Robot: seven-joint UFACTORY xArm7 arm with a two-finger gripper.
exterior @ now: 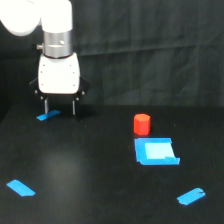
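Observation:
My gripper [60,106] hangs at the upper left, pointing down, its two fingers apart and no object visible between them. Well to its right, a small red block [142,125] stands on the black table. Just in front of that block lies a white square [159,151] bordered with blue tape. The block appears to be behind the square's far edge, outside the white area; whether it touches the tape cannot be told.
Blue tape strips lie on the table near the gripper [48,115], at the front left [20,188] and at the front right [190,196]. A dark curtain [150,50] closes off the back. The table's middle is bare.

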